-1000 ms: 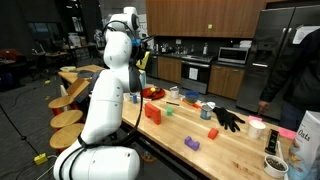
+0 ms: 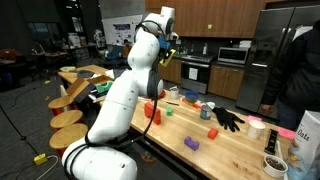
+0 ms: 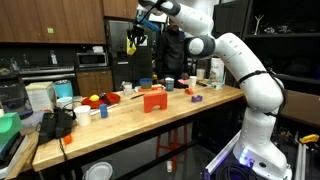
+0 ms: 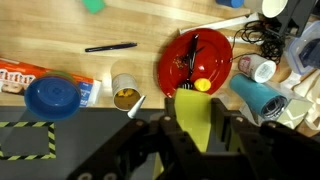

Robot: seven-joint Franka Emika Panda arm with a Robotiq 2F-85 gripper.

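Observation:
My gripper is shut on a yellow-green object [image 4: 192, 108], which fills the space between its fingers in the wrist view. High above the table, the same yellow object [image 2: 168, 58] hangs below the gripper in exterior view 1. Exterior view 2 has the yellow object [image 3: 131, 47] in the air too, well clear of the surface. From above, in the wrist view, a red plate [image 4: 170, 68] shows partly behind the held object, with dark utensils and a small yellow piece on it.
The wrist view holds a blue bowl [image 4: 52, 98], a metal can [image 4: 125, 85], a teal mug [image 4: 262, 98] and a dark pen [image 4: 110, 47]. A red block [image 2: 152, 115], a purple block [image 2: 191, 143] and black gloves [image 2: 228, 118] lie on the table, with bare wood between them.
In exterior view 1 the arm has swung to the right, carrying the yellow object from near the left back toward the middle. The tabletop items look unmoved.

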